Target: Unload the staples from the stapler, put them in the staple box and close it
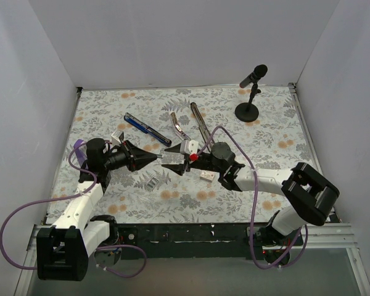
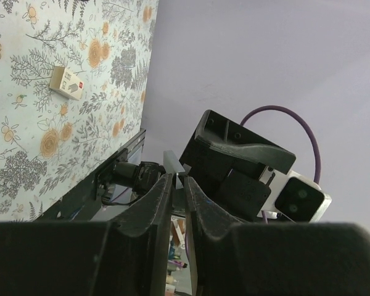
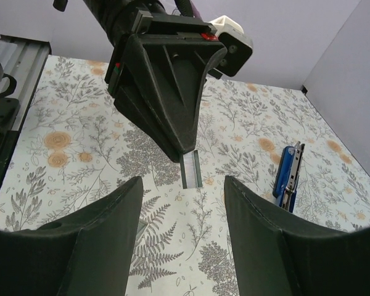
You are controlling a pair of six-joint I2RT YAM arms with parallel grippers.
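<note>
My left gripper point(image 1: 153, 156) is shut on a small strip of staples point(image 3: 190, 169), held out in the air toward my right gripper. My right gripper point(image 1: 171, 158) stands open just to the right of it, the strip framed between and a little beyond its fingers in the right wrist view. A blue stapler point(image 1: 147, 129) lies behind the grippers, also seen on the cloth point(image 3: 285, 176). A long silver stapler piece point(image 1: 203, 125) and a shorter curved one point(image 1: 179, 127) lie at the back.
A small cream box point(image 2: 66, 82) lies near the right arm. More staple strips point(image 1: 152, 183) lie in front of the left gripper. A black stand point(image 1: 246, 112) is at the back right; a purple object point(image 1: 80, 152) is at the left.
</note>
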